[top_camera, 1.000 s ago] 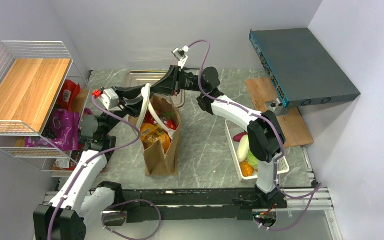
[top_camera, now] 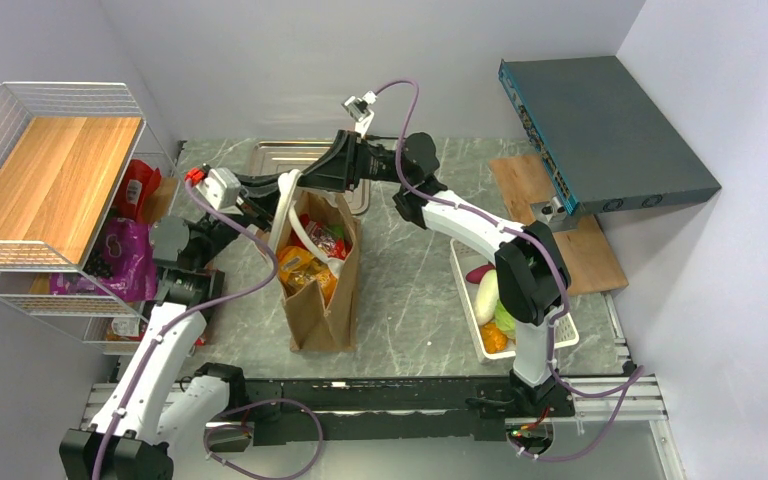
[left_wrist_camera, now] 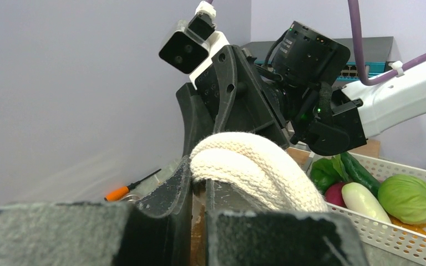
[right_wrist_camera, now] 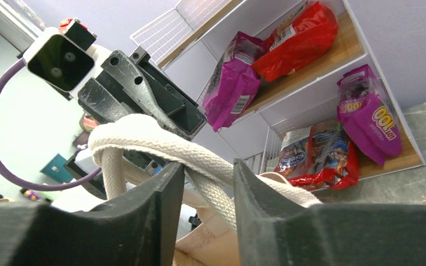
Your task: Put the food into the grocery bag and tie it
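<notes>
The brown paper bag (top_camera: 335, 320) stands upright on the counter, its mouth open, with orange (top_camera: 305, 272) and red packets (top_camera: 328, 240) inside. A cream knitted strap handle (top_camera: 287, 205) is raised above it, looped between the two grippers. My left gripper is shut on the handle, which curves over to the right in the left wrist view. Facing it closely, my right gripper is part open. In the right wrist view the handle (right_wrist_camera: 144, 133) crosses behind its fingertips and shows in the gap; whether it touches both pads is unclear.
At left stands a wire shelf (top_camera: 50, 180) with purple and red packets. A white basket of vegetables (top_camera: 490, 355) is at right, near a wooden board (top_camera: 590, 255). A metal tray (top_camera: 270, 155) lies behind the bag. The counter between bag and basket is clear.
My left gripper has shifted slightly left, and the top of the handle has drifted the same way. The right arm and the bag look nearly unchanged.
</notes>
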